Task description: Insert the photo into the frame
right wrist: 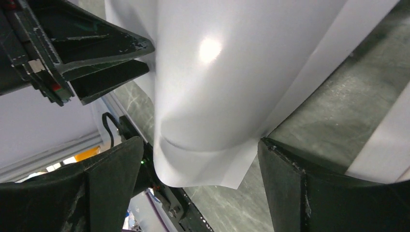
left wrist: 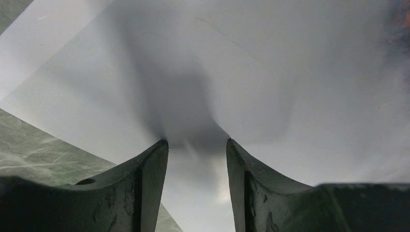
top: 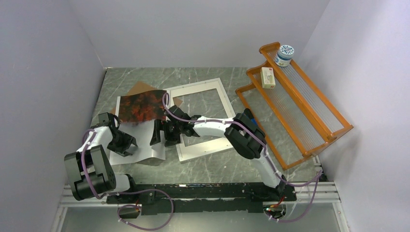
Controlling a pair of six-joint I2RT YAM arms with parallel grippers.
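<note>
The photo (top: 140, 106), a large sheet dark red at the top and pale below, lies on the table's left side. Beside it to the right is the white frame (top: 202, 150), its left side partly hidden by my right arm. Between the fingers of my open right gripper the pale sheet bulges upward in a curve, its edge near the right fingertip. My left gripper is low at the photo's lower left; its fingertips stand apart against the pale sheet. Whether they pinch it is unclear.
Brown board (top: 140, 87) shows behind the photo's top. A wooden rack (top: 309, 113) with a jar (top: 284, 55) and a small box (top: 267, 78) stands at right. Mostly hidden by my right arm is a blue object (top: 253, 121). Clear table lies in front of the frame.
</note>
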